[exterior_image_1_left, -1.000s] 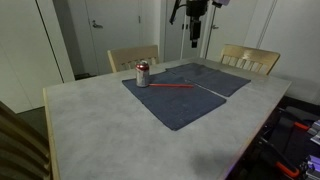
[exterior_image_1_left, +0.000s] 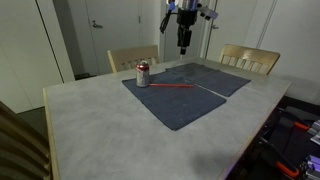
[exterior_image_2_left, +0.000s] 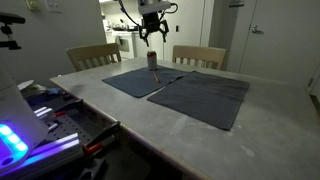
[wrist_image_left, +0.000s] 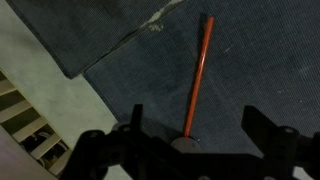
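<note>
A thin red stick (exterior_image_1_left: 172, 86) lies on a dark cloth mat (exterior_image_1_left: 185, 106); in the wrist view the stick (wrist_image_left: 200, 75) runs nearly lengthwise through the picture. Close to its left end, as exterior view 1 shows it, a red and white can (exterior_image_1_left: 143, 74) stands upright. High above the mats hangs my gripper (exterior_image_1_left: 184, 49), clear of stick and can. Seen from the wrist, the gripper is open, its two fingers wide apart, and the stick lies well below the gap between them.
A second dark mat (exterior_image_2_left: 200, 95) covers another part of the pale table (exterior_image_1_left: 85, 120). Chairs (exterior_image_2_left: 200, 56) stand along the table's edges. A large stretch of table is bare on the left in exterior view 1.
My gripper has moved a little to the left and lower in exterior view 1. Stick, can and mats have stayed where they were.
</note>
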